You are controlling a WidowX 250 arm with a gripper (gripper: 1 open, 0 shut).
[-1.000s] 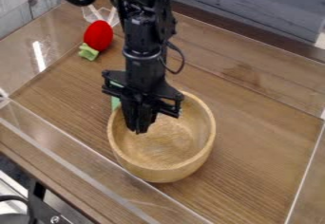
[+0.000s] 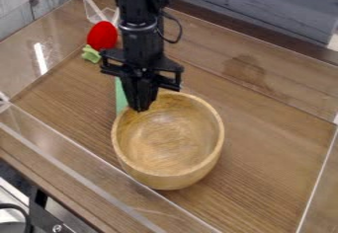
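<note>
A black robot arm [image 2: 141,30] reaches down from the top centre, its gripper [image 2: 138,97] at the back rim of a large tan bowl [image 2: 169,153]. Whether the fingers touch the rim or hold anything is unclear. A green object [image 2: 122,91] lies just behind the bowl, partly hidden by the gripper.
A red object [image 2: 102,36] and a small light green piece [image 2: 91,54] sit at the back left. The wooden table [image 2: 264,118] is clear on the right. Walls edge the table at the back and left, with a dark cable at the lower left.
The arm and gripper have moved back and up, from over the bowl toward its back rim, showing more of the bowl's interior.
</note>
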